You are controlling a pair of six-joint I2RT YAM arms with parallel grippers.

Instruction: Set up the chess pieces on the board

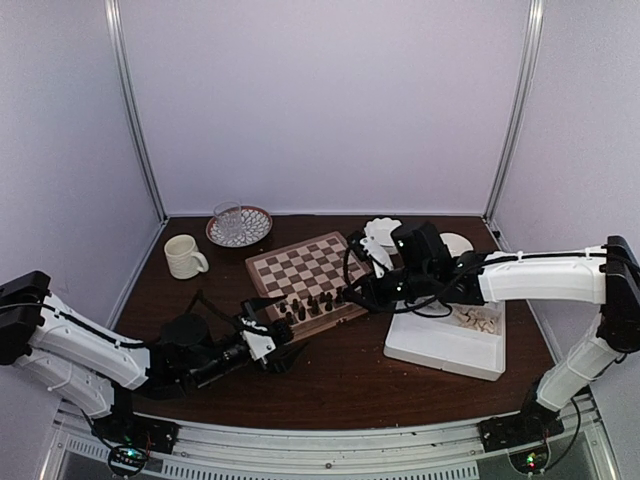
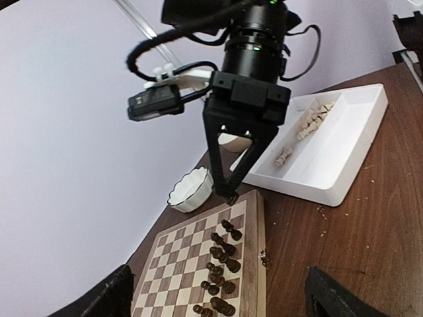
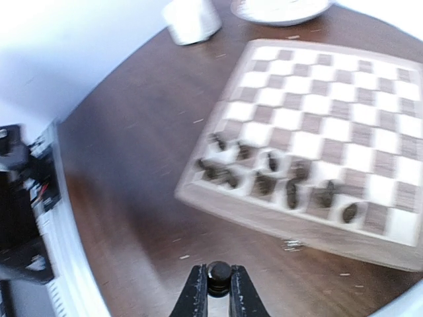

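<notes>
The wooden chessboard [image 1: 305, 262] carries several dark pieces [image 2: 225, 251] along its near rows. My right gripper, seen over the board's near right in the top view, is shut on a dark piece [image 3: 219, 272]. My left gripper is left of and below it, in front of the board's near-left corner, its fingers apart with nothing visible between them. The white box [image 1: 420, 350] at the right holds light pieces [image 2: 307, 122].
A mug [image 1: 183, 257], a patterned plate [image 1: 255, 225] with a glass, and white bowls [image 2: 188, 191] stand behind. The front strip of table [image 1: 330, 395] is clear.
</notes>
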